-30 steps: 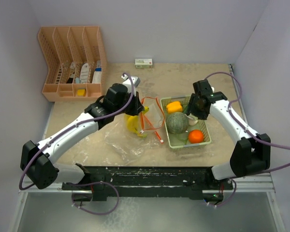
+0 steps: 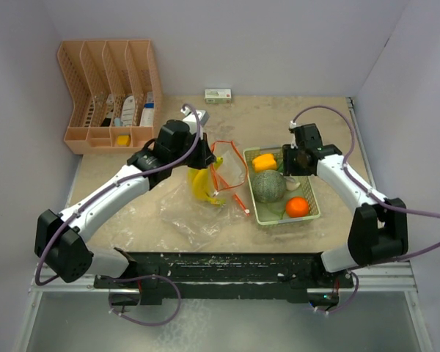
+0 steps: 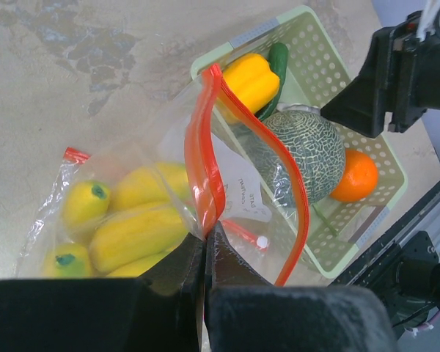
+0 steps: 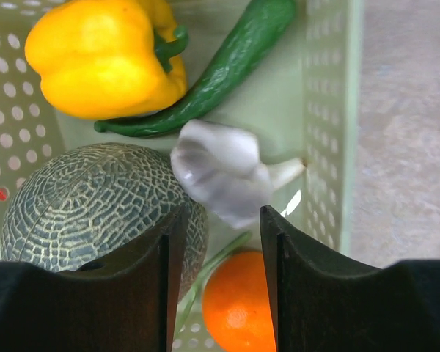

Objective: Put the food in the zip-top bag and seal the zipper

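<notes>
My left gripper is shut on the rim of the clear zip bag [image 3: 132, 220], whose red zipper stands in a loop; bananas [image 3: 132, 235] lie inside. My right gripper hangs part open over the green basket [image 2: 279, 220], above a pale garlic-like piece [image 4: 220, 176] wrapped or blurred, its fingers empty. The basket holds a yellow pepper [image 4: 103, 59], a green cucumber [image 4: 227, 66], a netted melon [image 4: 88, 205] and an orange fruit [image 4: 235, 301].
A peach divided organizer [image 2: 110, 73] stands at the back left, with a small box [image 2: 218, 95] at the back middle. Bare table lies left of the bag and right of the basket.
The right gripper has shifted slightly over the basket's back right. The left arm and the bag look nearly unchanged.
</notes>
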